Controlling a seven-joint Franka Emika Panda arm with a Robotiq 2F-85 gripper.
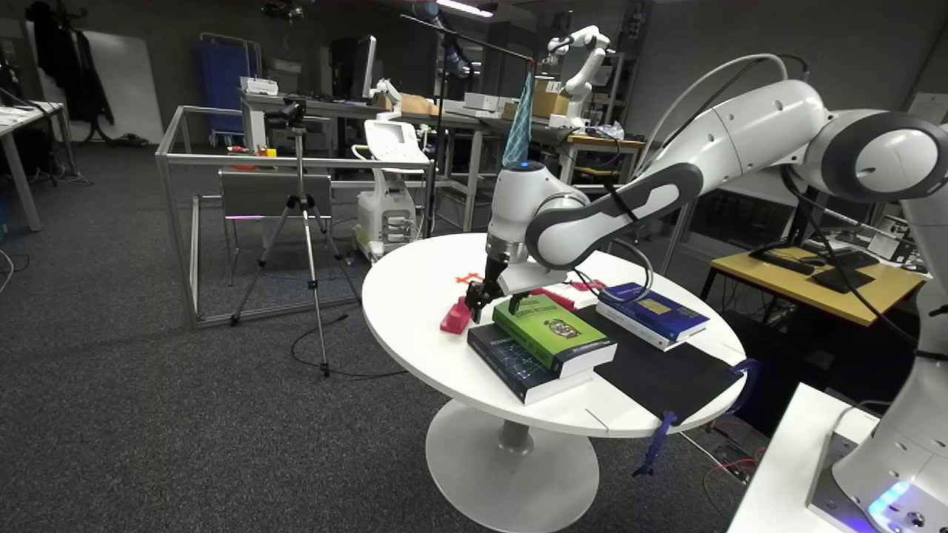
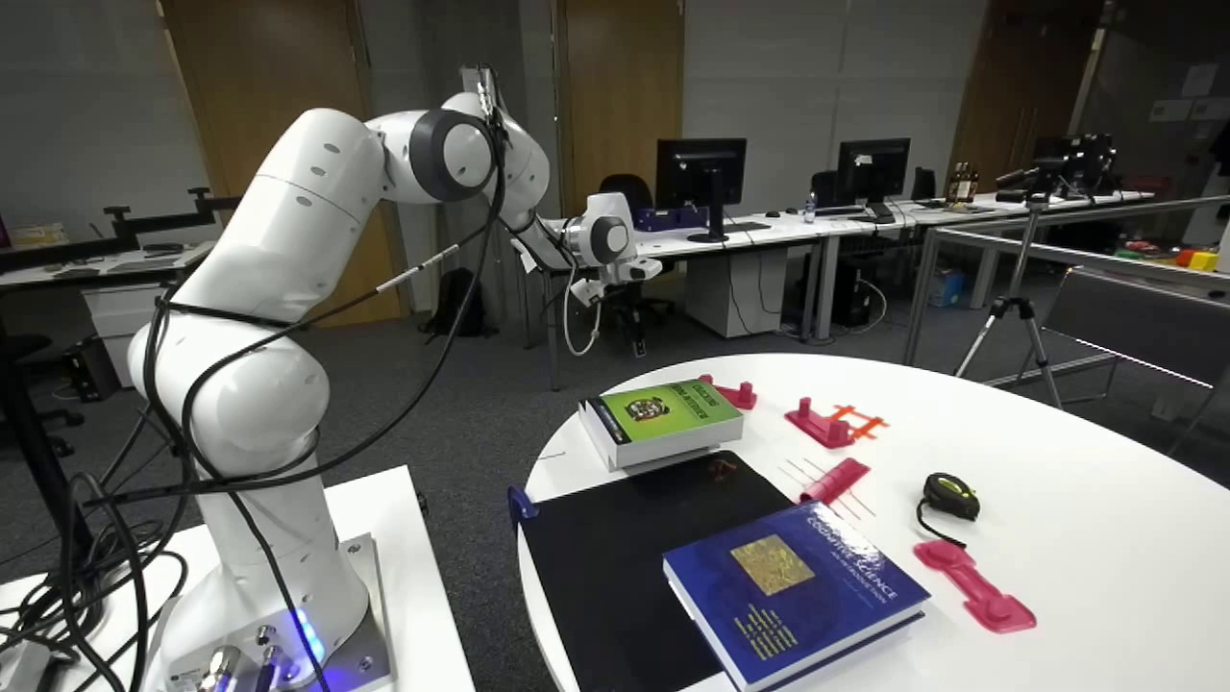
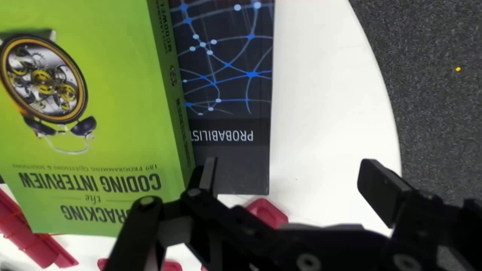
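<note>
Open, with nothing between its fingers, my gripper hovers above the left end of a two-book stack. On top lies a green book, reading "Cracking the Coding Interview". A dark book with a blue network pattern is under it, and a strip of its cover shows in the wrist view. There, one finger overlaps the edge where the two books meet, while the other finger is over bare white table. Whether either finger touches a book cannot be told.
A blue book lies on another book at the black mat's edge. Several red plastic parts, including a red block, are scattered beside the stack. A tape measure sits on the white table, whose far side is largely clear.
</note>
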